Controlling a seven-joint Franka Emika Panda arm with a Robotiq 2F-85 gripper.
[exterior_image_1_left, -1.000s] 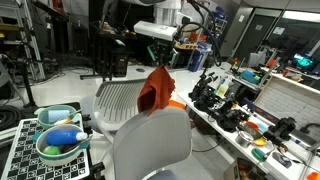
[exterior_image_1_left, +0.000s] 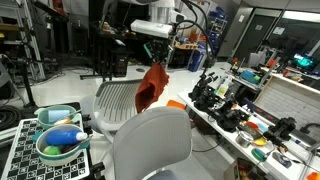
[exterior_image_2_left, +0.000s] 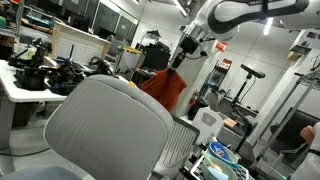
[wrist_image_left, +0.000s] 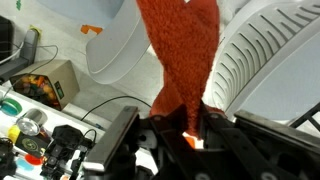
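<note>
A reddish-orange cloth (exterior_image_1_left: 152, 88) hangs down from my gripper (exterior_image_1_left: 157, 62), which is shut on its upper end. In exterior view 1 it dangles in front of the far grey chair (exterior_image_1_left: 120, 102), above the near grey chair's backrest (exterior_image_1_left: 150, 145). Exterior view 2 has the cloth (exterior_image_2_left: 163, 90) partly hidden behind the near backrest (exterior_image_2_left: 108, 125). From the wrist, the cloth (wrist_image_left: 187, 60) runs out from between the fingers at the gripper. Whether it touches either chair is hard to tell.
Beside the chairs, two bowls, one (exterior_image_1_left: 62, 135) holding a blue bottle, stand on a dark grid surface (exterior_image_1_left: 25, 150). A long white table (exterior_image_1_left: 215, 110) crowded with tools and black devices runs along the other side.
Over the past second the cloth has shifted slightly left and now hangs narrower, with the gripper still shut on it. Little differs from a second ago.
</note>
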